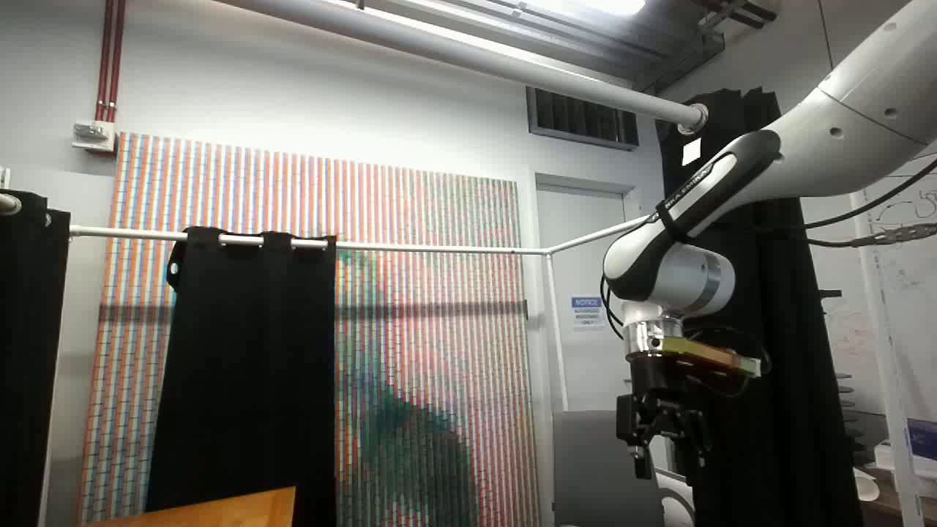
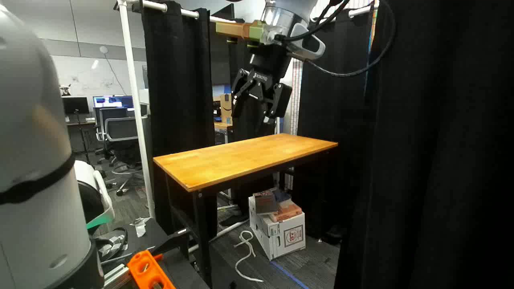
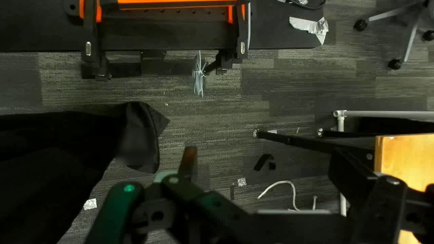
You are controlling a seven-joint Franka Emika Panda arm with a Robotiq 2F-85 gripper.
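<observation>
My black gripper [image 2: 251, 116] hangs from the arm with its fingers spread and nothing between them. In exterior view 2 it appears above the far side of a bare wooden table [image 2: 241, 156], though the distance between them is hard to judge. Exterior view 1 has the gripper [image 1: 672, 461] pointing down at the right, while only a corner of the table [image 1: 237, 509] shows low on the left. From the wrist, the open gripper is seen over dark carpet, and the table [image 3: 407, 158] lies at the right edge.
Black curtains [image 2: 424, 144] hang close on the right. Beneath the table stands a white box [image 2: 284, 238] holding several items, with a white rope [image 2: 248, 250] on the floor. An orange part [image 2: 149, 270] sits by the arm's base. The tabletop is clear.
</observation>
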